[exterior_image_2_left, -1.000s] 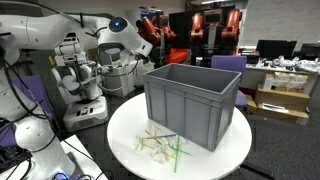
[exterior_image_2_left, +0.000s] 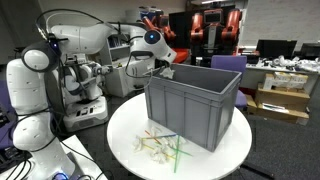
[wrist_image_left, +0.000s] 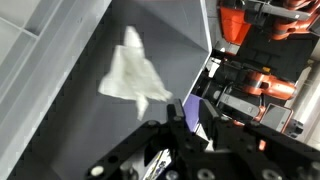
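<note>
A large grey bin (exterior_image_2_left: 190, 110) stands open-topped on the round white table (exterior_image_2_left: 125, 115). My gripper (exterior_image_2_left: 171, 62) is over the bin's left part, near its rim, and appears open. Just below it is a small white crumpled piece (exterior_image_2_left: 167, 73), like paper or tissue. In the wrist view this white piece (wrist_image_left: 135, 72) is blurred against the dark inside of the bin (wrist_image_left: 70, 110), beyond the dark fingers at the lower edge. Whether it still touches a fingertip is hard to see.
Several white scraps (exterior_image_2_left: 158, 152) and coloured sticks lie on the table in front of the bin, with a green stick (exterior_image_2_left: 177, 155) among them. Behind are a purple chair (exterior_image_2_left: 228, 63) and cardboard boxes (exterior_image_2_left: 283, 102). The table's left side is clear.
The arm has moved right and the gripper has come over the bin. A white piece now shows below the gripper; it is not clearly visible in the picture since about a second ago.
</note>
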